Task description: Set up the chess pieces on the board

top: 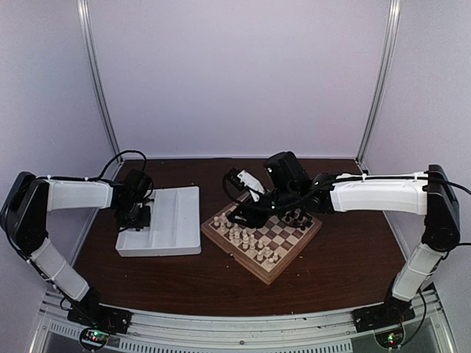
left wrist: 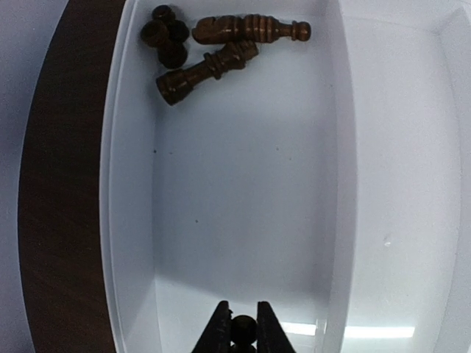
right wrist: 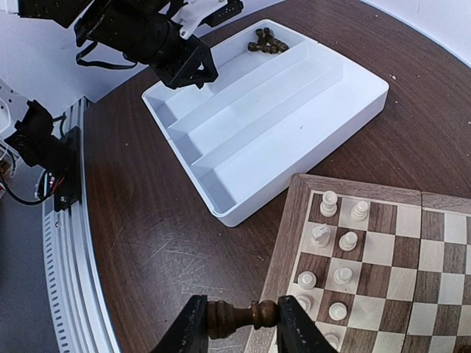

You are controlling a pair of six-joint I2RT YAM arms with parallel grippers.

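Note:
In the left wrist view my left gripper is shut on a dark chess piece [left wrist: 243, 331], above the white tray [left wrist: 110, 191]. Several brown pieces [left wrist: 228, 29] lie in that tray's far-left corner. In the right wrist view a brown piece [right wrist: 228, 318] lies crosswise between the fingertips of my right gripper, over the near-left side of the chessboard [right wrist: 283, 243]. White pieces [right wrist: 321, 235] stand in rows along one side of the board; dark pieces [top: 298, 220] stand on the opposite side, partly hidden by the right arm in the top view.
Bare wooden table [top: 147, 287] surrounds tray and board, clear along the front. The right arm reaches across the board; the left arm is over the tray's left part.

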